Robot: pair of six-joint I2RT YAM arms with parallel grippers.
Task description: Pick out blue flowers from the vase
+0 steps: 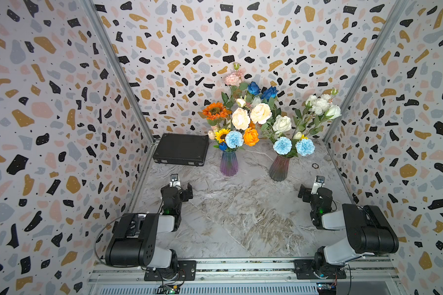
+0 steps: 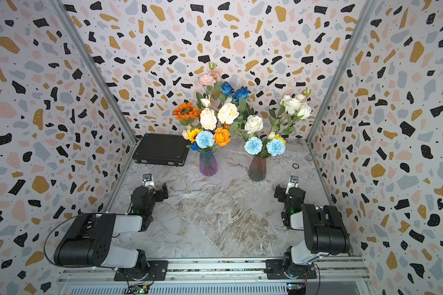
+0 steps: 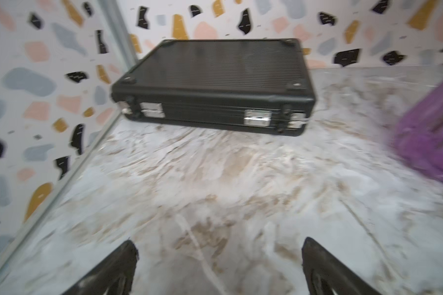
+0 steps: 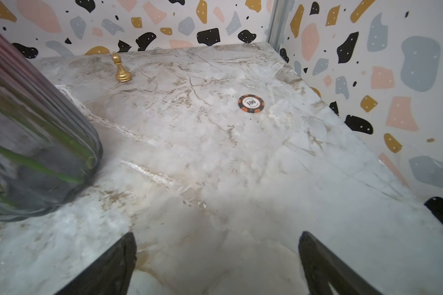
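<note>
A purple vase (image 1: pixel 229 164) and a reddish-grey vase (image 1: pixel 279 169) stand upright, full of mixed flowers. Light blue blooms hang low: one light blue flower (image 1: pixel 234 139) over the purple vase, two light blue flowers (image 2: pixel 253 145) over the other. Higher up sit dark blue roses (image 1: pixel 269 93); a small dark blue bloom (image 1: pixel 223 146) shows low at the left. My left gripper is open and empty, in front of the case and left of the vases. To the right and nearer the front than the reddish-grey vase, my right gripper stands open with nothing between its fingers.
A black case (image 1: pixel 180 149) lies at the back left. Behind the reddish-grey vase are a gold chess pawn (image 4: pixel 121 67) and, farther right, a poker chip (image 4: pixel 251 103). Bare marbled table (image 1: pixel 246 216) fills the space between the arms. Patterned walls close three sides.
</note>
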